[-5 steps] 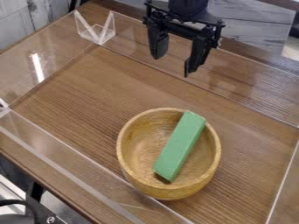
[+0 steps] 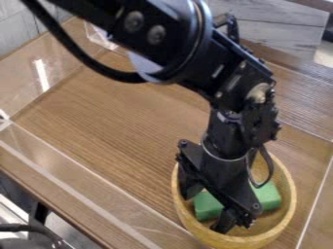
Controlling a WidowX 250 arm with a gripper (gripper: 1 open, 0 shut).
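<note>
The black robot arm fills the upper middle of the view and reaches down to the front right. Its gripper point(image 2: 215, 195) is low inside a yellow bowl point(image 2: 278, 223), over a green block point(image 2: 266, 197) that lies in the bowl. The fingers cover part of the block; whether they touch it or grip it I cannot tell.
The wooden tabletop point(image 2: 111, 126) is clear to the left of the bowl and behind it. Its left edge runs down the side of the view. The back of the table is largely hidden by the arm.
The arm has come forward and down from the back of the table into the bowl. The bowl appears slightly further right, with the block now partly hidden.
</note>
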